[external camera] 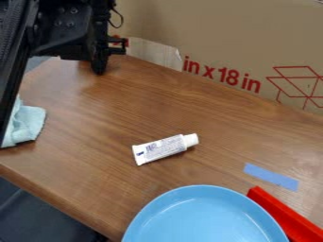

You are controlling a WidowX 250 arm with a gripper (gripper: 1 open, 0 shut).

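The black gripper (98, 55) is at the top left, over the far left end of the wooden table (127, 109); its fingertips are small and dark, and nothing shows between them. A white tube (165, 148) lies on its side near the middle of the table. A light blue plate (202, 222) sits at the front, cut off by the bottom edge. A pale blue cloth (23, 125) lies at the left edge, partly hidden by the arm.
A red object (288, 216) lies right of the plate, beside a strip of blue tape (270, 176). A cardboard box (240, 47) stands along the back. The middle and left of the table are mostly clear.
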